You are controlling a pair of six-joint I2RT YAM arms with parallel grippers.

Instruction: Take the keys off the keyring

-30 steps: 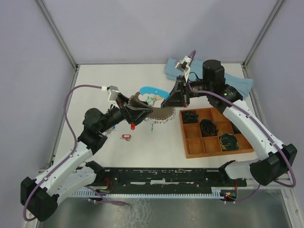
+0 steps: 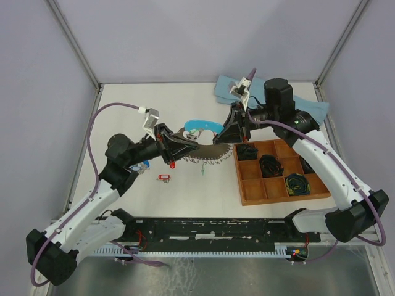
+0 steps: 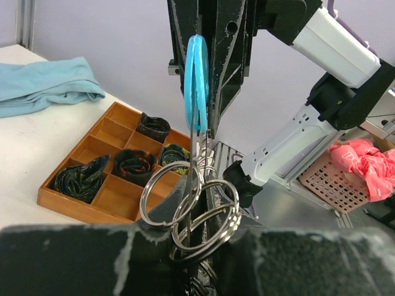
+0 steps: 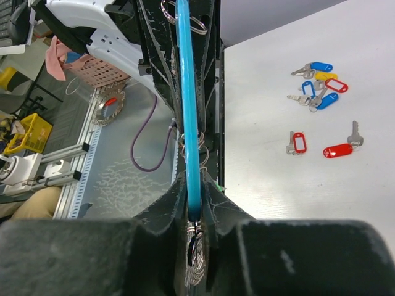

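My left gripper [image 2: 185, 143] is shut on a bunch of metal rings [image 3: 166, 216] that hang beside a bright blue keyring piece [image 3: 196, 80]. My right gripper [image 2: 223, 137] is at the other end of that blue piece [image 4: 188, 111]; its fingers lie close around it, and whether they grip it is hard to tell. In the top view the brown-looking part of the keyring, with a chain-like fringe [image 2: 213, 151], spans the space between both grippers. On the white table lie several keys with coloured tags [image 4: 336, 150], red, blue and yellow.
A wooden compartment box [image 2: 253, 191] with dark coiled items stands at the right of the table. A folded light blue cloth [image 2: 308, 108] lies at the back right. The front middle of the table is mostly clear.
Both grippers have shifted slightly, the right one a little to the right, and the blue piece between them sits more level and lower in the top view.
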